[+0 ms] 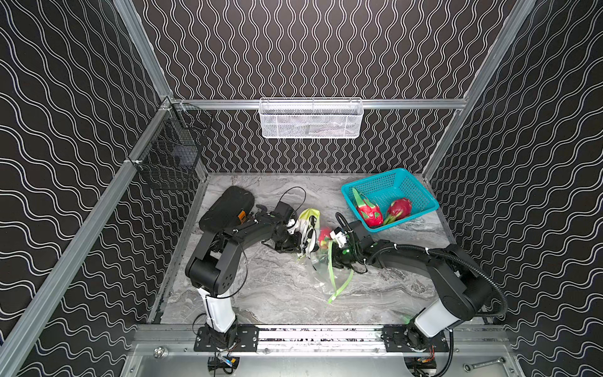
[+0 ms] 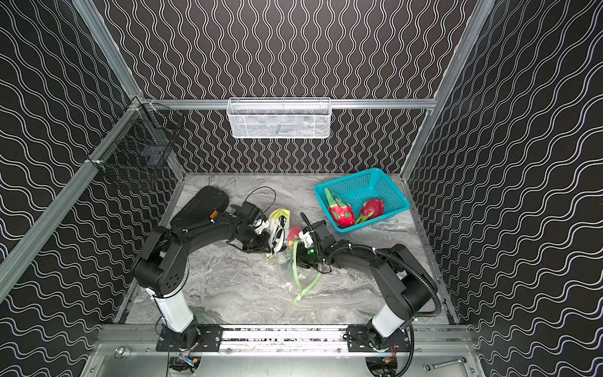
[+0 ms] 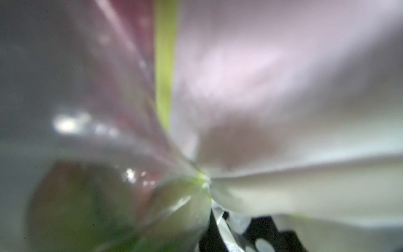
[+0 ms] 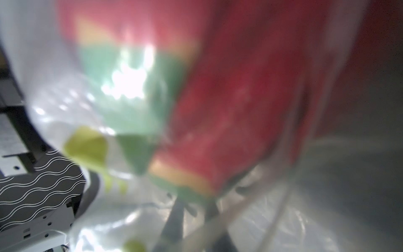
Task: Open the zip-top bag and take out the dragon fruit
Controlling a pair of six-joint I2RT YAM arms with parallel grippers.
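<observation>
The zip top bag [image 1: 329,276], clear with green zip strips and a white, black and yellow printed end, lies mid-table with the red dragon fruit [image 1: 324,236] in it. My left gripper [image 1: 295,242] is shut at the printed end; crumpled plastic fills its wrist view, hiding the fingertips. My right gripper [image 1: 339,254] reaches into the bag's zip end at the fruit; in the right wrist view its fingers show blurred through plastic, part open, against red and green fruit.
A teal basket [image 1: 421,188] at the back right holds two dragon fruits. A black case [image 1: 220,210] lies at the left. A white wire basket [image 1: 311,119] hangs on the back rail. The front table is clear.
</observation>
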